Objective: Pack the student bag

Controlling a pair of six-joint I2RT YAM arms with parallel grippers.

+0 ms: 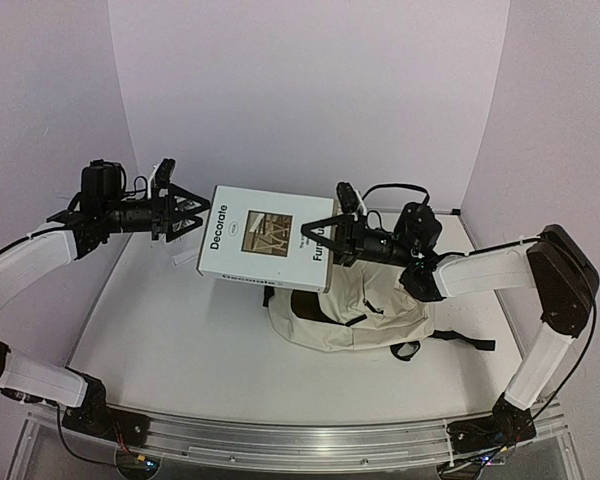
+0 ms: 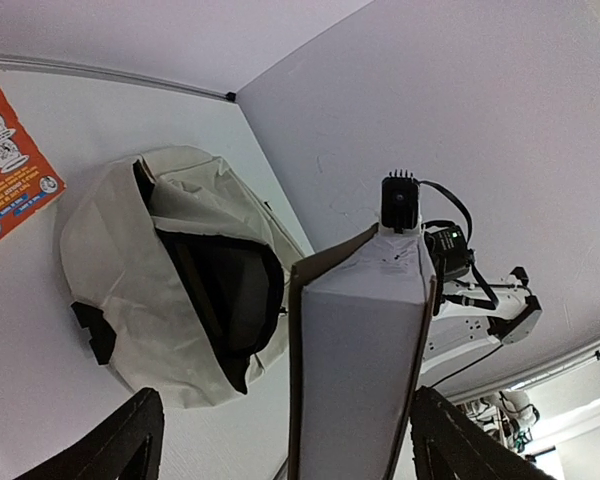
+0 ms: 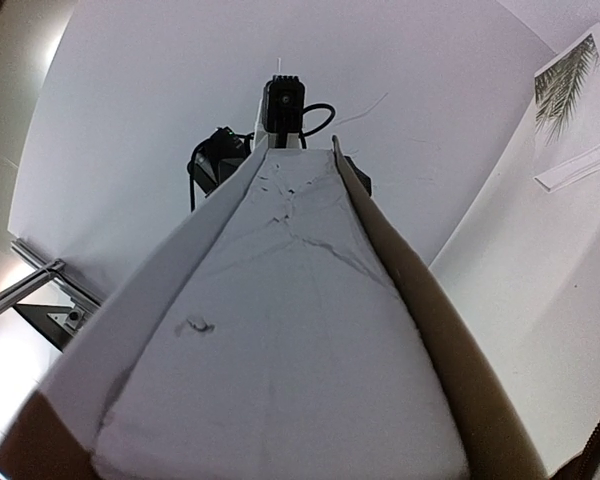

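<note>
A white box [image 1: 265,240] printed "Decorate" is held up over the table by my right gripper [image 1: 320,230], shut on its right end. My left gripper [image 1: 196,214] is open just beyond the box's left edge; in the left wrist view the box's end [image 2: 355,380] stands between its fingers, closer to the right finger. The cream bag [image 1: 350,325] lies below the box, its dark-lined opening [image 2: 220,290] showing.
An orange printed item [image 2: 10,160] lies beside the bag in the left wrist view. A printed sheet [image 3: 565,85] shows in the right wrist view. The table's front left [image 1: 160,350] is clear.
</note>
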